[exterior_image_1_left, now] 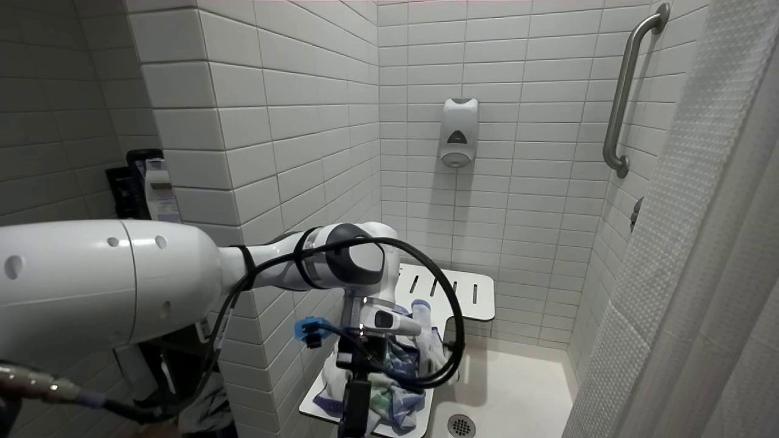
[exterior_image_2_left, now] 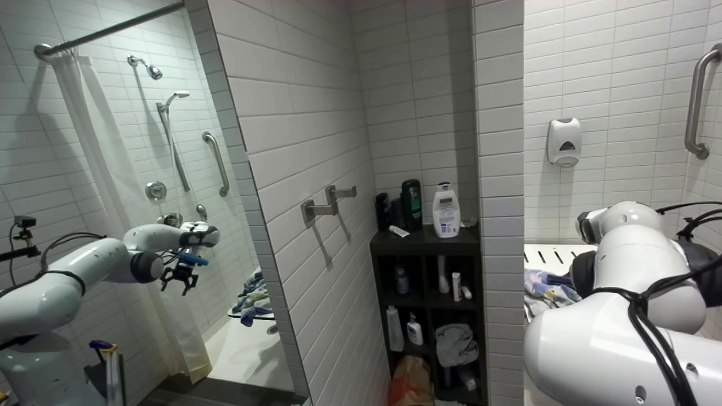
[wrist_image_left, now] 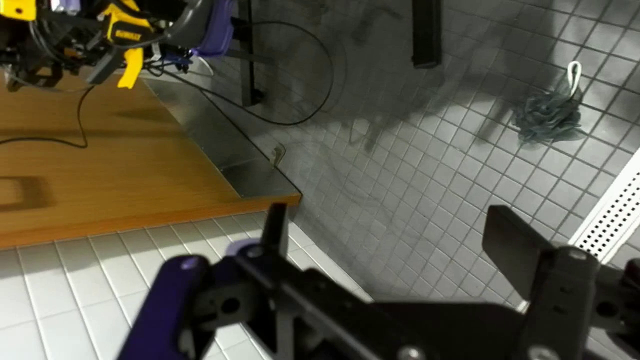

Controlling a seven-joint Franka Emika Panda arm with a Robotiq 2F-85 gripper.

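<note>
My gripper stands open in the wrist view, its two black fingers wide apart and nothing between them. Beyond them is a grey tiled floor (wrist_image_left: 414, 192), with a dark mesh bath puff (wrist_image_left: 549, 117) and its white loop lying at the upper right. In exterior view 1 the gripper (exterior_image_1_left: 355, 405) is low in front of a crumpled pile of patterned cloth (exterior_image_1_left: 398, 394) on a white shower bench (exterior_image_1_left: 475, 292); its tips run out of frame. The mirror in exterior view 2 reflects the gripper (exterior_image_2_left: 180, 277) apart from the cloth (exterior_image_2_left: 251, 301).
A dark shelf unit (exterior_image_2_left: 426, 250) holds several bottles, including a white one (exterior_image_2_left: 446, 213). A tiled wall corner (exterior_image_1_left: 219, 146) is close to the arm. The shower curtain (exterior_image_1_left: 679, 241) hangs at right. A wooden surface (wrist_image_left: 120, 162) and cables fill the wrist view's left.
</note>
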